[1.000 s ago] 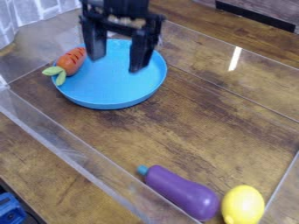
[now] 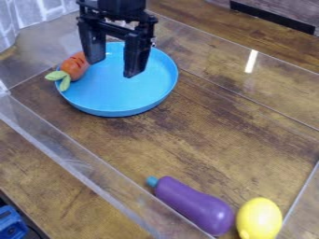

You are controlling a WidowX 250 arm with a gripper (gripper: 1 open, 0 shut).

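My black gripper [image 2: 114, 54] hangs open over the blue plate [image 2: 125, 93], its two fingers spread wide, nothing visible between them. An orange toy carrot [image 2: 73, 69] with green leaves lies at the plate's left edge, just beside the left finger. A purple toy eggplant [image 2: 195, 206] lies at the bottom of the view, with a yellow lemon [image 2: 259, 219] to its right.
The wooden table [image 2: 237, 121] is clear in the middle and right. Clear plastic walls run along the left and right sides. A blue object [image 2: 9, 224] sits in the bottom-left corner.
My gripper has moved slightly to the left over the plate's back half. The carrot, eggplant and lemon have not visibly moved.
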